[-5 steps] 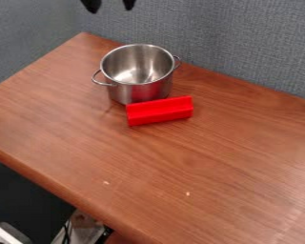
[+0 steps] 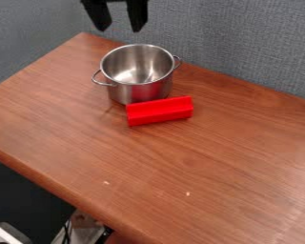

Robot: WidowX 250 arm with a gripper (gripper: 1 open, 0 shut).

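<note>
A steel pot (image 2: 137, 88) with two side handles stands on the wooden table toward the back. Just in front of it lies a red block (image 2: 159, 110), lengthwise across the view. Above the pot, at the top edge of the view, my black gripper (image 2: 117, 19) hangs with its two fingers apart, open, nothing seen between them. Its upper part is out of view.
The table (image 2: 181, 181) is bare in its front and right parts. A grey padded wall (image 2: 244, 48) runs behind it. At the lower left, past the table edge, are dark floor and some equipment with cables.
My gripper was higher, mostly out of view, a second ago; it came down into view and has shifted slightly right since. The pot and red block are unmoved.
</note>
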